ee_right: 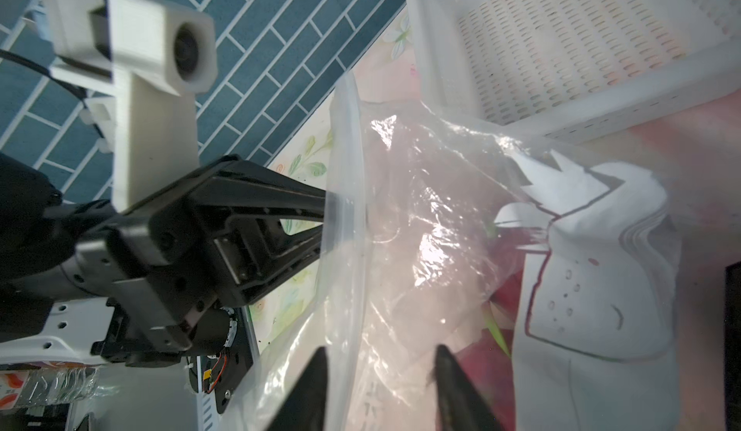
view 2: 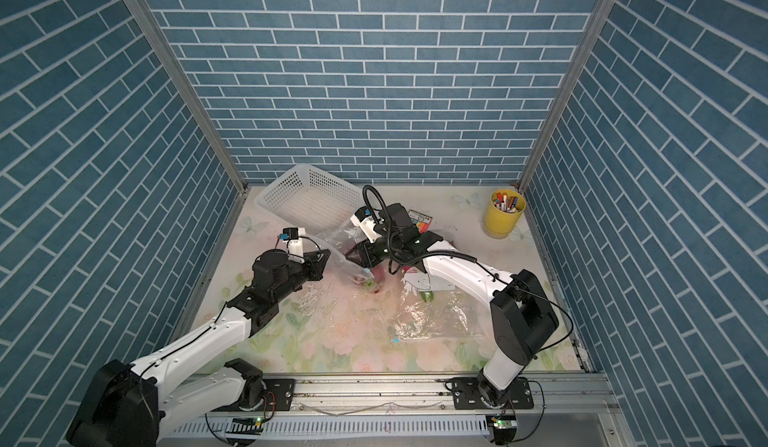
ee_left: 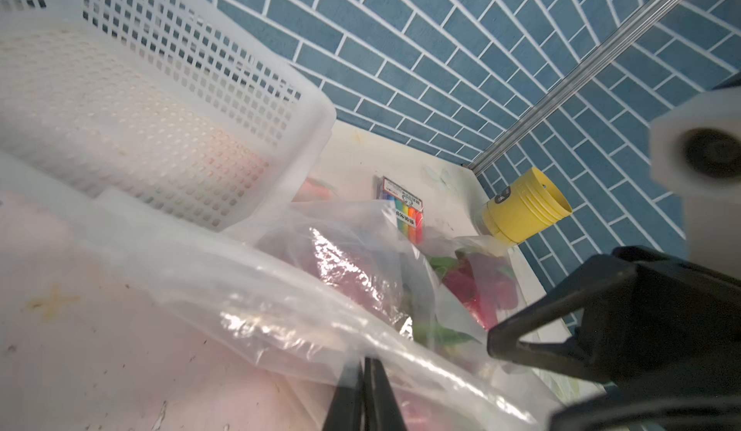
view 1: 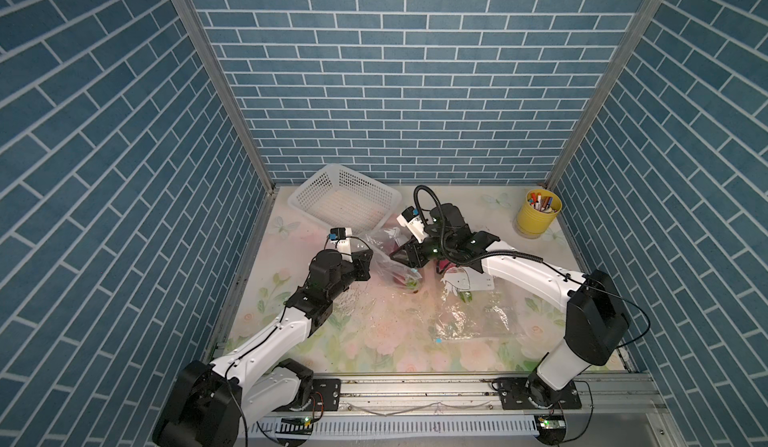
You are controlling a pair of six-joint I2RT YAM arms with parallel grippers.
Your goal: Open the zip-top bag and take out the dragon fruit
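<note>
The clear bag (view 1: 382, 264) stands between both grippers, its mouth stretched toward the left. My left gripper is shut on the bag's rim; in the right wrist view its fingertips meet the film's edge. Red and green dragon fruit (view 1: 409, 283) shows low inside the bag. In the right wrist view, a red part of it (ee_right: 486, 373) lies beyond the right fingers. My right gripper is at the bag's mouth with its fingers apart, film crossing close to one finger. Whether that film touches the finger, I cannot tell.
A white perforated basket (view 1: 344, 195) sits behind the bag. To the right lie a white paper with a drawing (view 1: 472, 279) and another clear bag (view 1: 476, 319). A yellow pen cup (view 1: 534, 216) stands at the far right. The front left of the table is clear.
</note>
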